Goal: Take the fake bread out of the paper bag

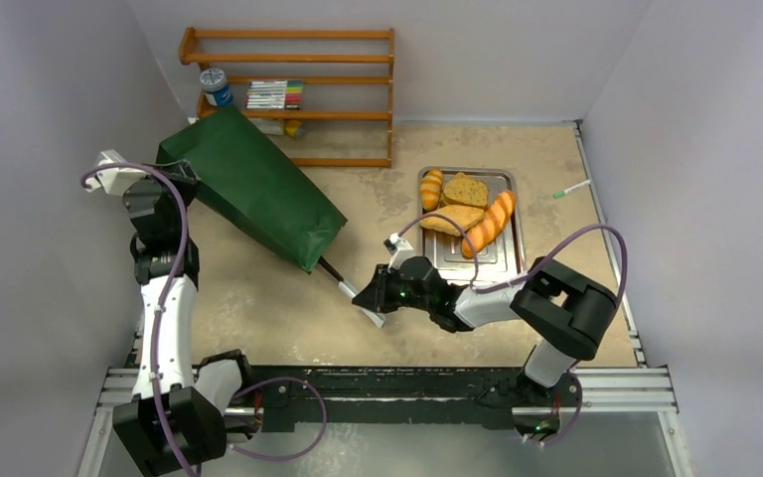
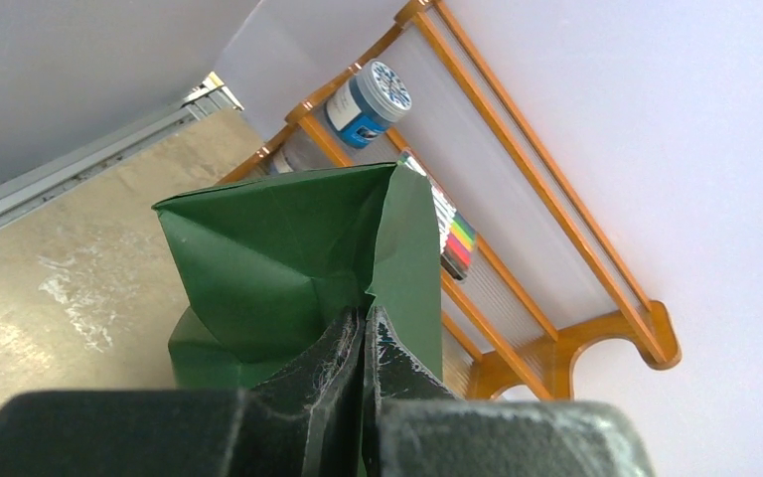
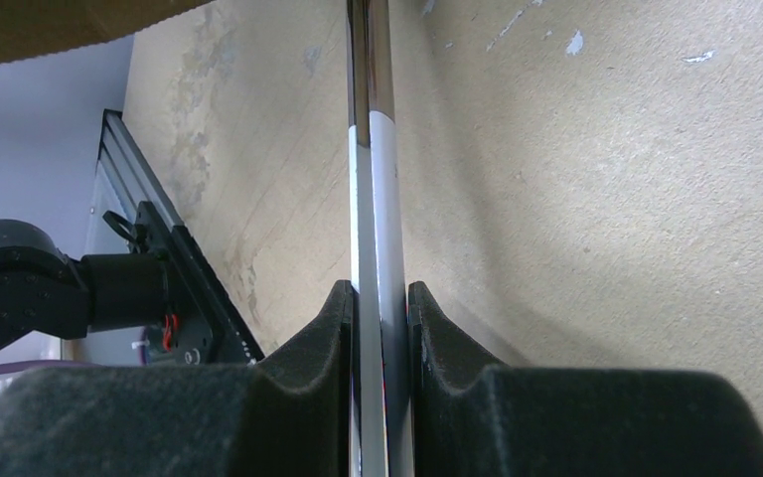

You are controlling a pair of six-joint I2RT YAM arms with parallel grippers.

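My left gripper is shut on a fold at the bottom end of the green paper bag [image 1: 243,184], held slanting with its mouth toward the table's middle. My right gripper [image 1: 363,298] is closed round white-handled tongs [image 3: 387,229], whose dark ends reach under or into the bag's mouth; what they touch there is hidden. Several fake breads [image 1: 489,224] lie on a metal tray [image 1: 492,268]. Any bread inside the bag is out of sight.
A wooden rack [image 1: 338,159] with jars and markers stands at the back left, partly behind the bag. A green-capped pen [image 1: 571,189] lies on the right. The table between bag and front edge is mostly clear.
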